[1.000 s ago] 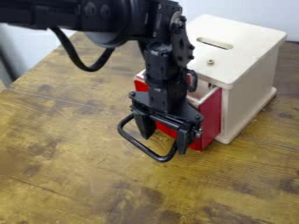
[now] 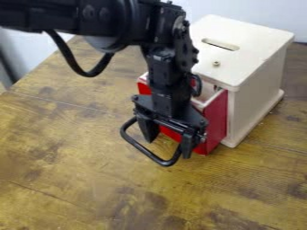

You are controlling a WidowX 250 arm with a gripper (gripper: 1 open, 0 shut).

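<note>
My black gripper (image 2: 162, 135) hangs over the front of a red drawer (image 2: 214, 121) in a pale wooden box (image 2: 254, 81), beside a black loop handle (image 2: 146, 153) that curves out at the drawer's front. The drawer's top edge shows partly pulled out of the box, mostly hidden behind my arm. Whether the fingers are open or shut, or hold the handle, I cannot tell. The box has a slot and a small knob on top.
The worn wooden table (image 2: 66, 162) is clear to the left and in front. A white wall stands behind the box at the back, with the table's far edge at upper left.
</note>
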